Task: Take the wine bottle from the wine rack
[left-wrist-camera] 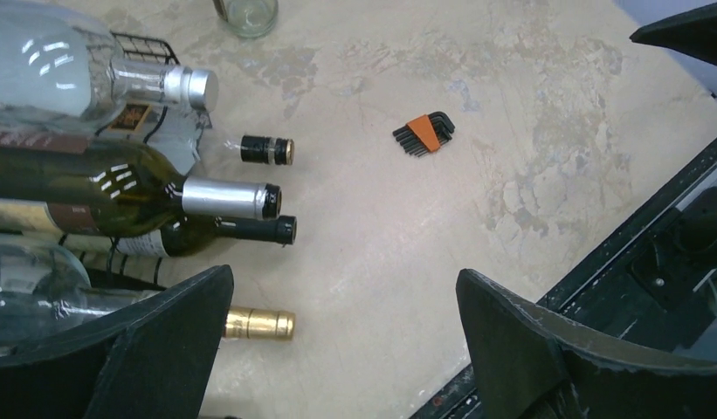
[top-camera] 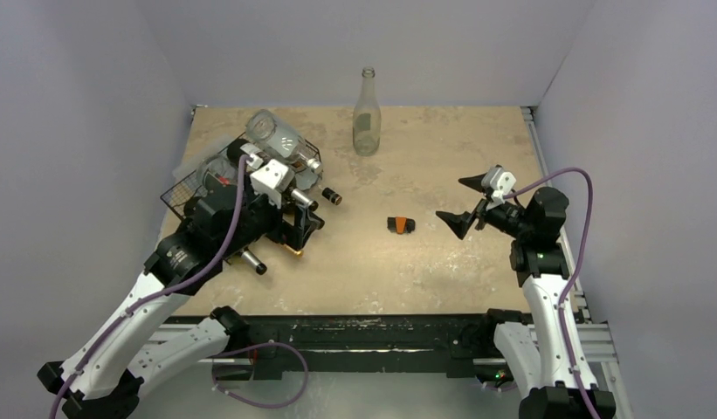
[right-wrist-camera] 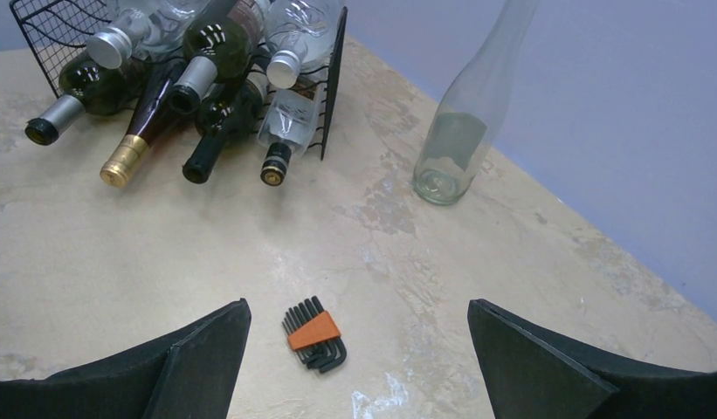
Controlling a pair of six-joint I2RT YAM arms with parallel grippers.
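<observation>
The black wire wine rack [top-camera: 168, 204] sits at the table's left, loaded with several bottles lying on their sides, necks toward the middle. Highest in the left wrist view are a dark green wine bottle [left-wrist-camera: 93, 182] with a silver neck and a clear bottle [left-wrist-camera: 49, 74]. My left gripper is open and empty over the rack's front side; one of its fingers [left-wrist-camera: 175, 336] partly covers a gold-necked bottle [left-wrist-camera: 265, 323] in that view. Across the table, my right gripper [top-camera: 452, 199] stands open in the air, well away from the rack, holding nothing.
An upright clear glass bottle [top-camera: 366, 127] stands at the back middle of the table. A hex key set [right-wrist-camera: 314, 334] with an orange holder lies mid-table. Bare tabletop [top-camera: 355, 271] surrounds it, and walls close in the back and sides.
</observation>
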